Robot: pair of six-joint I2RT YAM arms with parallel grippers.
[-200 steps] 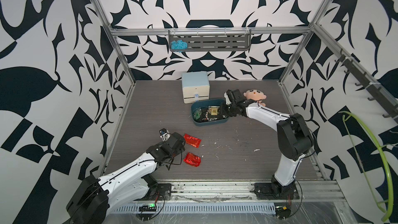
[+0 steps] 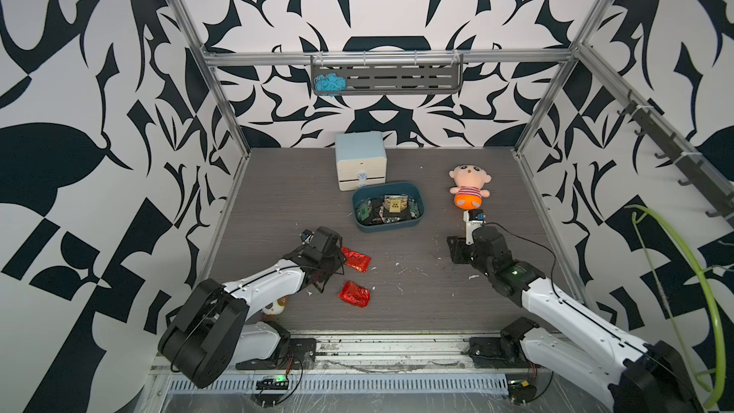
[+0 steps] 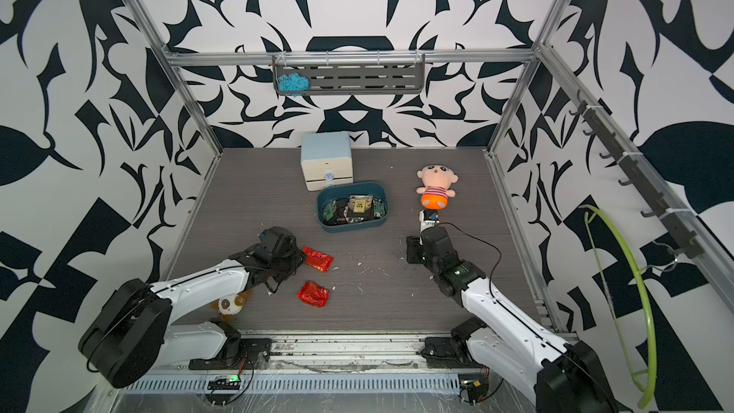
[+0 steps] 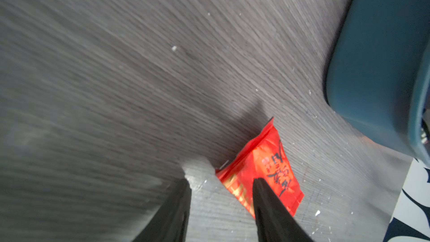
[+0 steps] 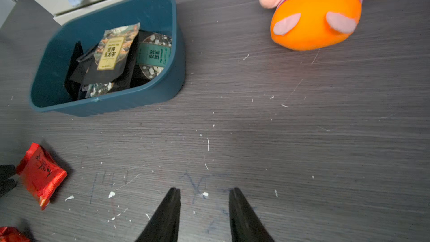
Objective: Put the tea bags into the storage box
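Note:
Two red tea bags lie on the table, the farther tea bag [image 2: 356,260] and the nearer tea bag [image 2: 354,293]. My left gripper is at the left end of the farther bag; in the left wrist view its fingers [image 4: 178,208] are apart, the right one overlapping the red wrapper [image 4: 273,165]. Whether it touches the bag, I cannot tell. The blue storage box [image 5: 177,69] stands behind, holding several dark tea bags [image 5: 107,58]. Over bare table to the right, my right gripper is open and empty.
A white drawer cabinet [image 2: 361,164] stands behind the box. A plush doll [image 2: 468,186] lies at the back right, just beyond the right arm. Another small toy [image 3: 229,303] sits partly under the left arm. The table's middle is clear.
The right arm has drawn back from the box to the right and toward the front. My left gripper has shifted slightly to the far bag, and that bag's left end is now more covered.

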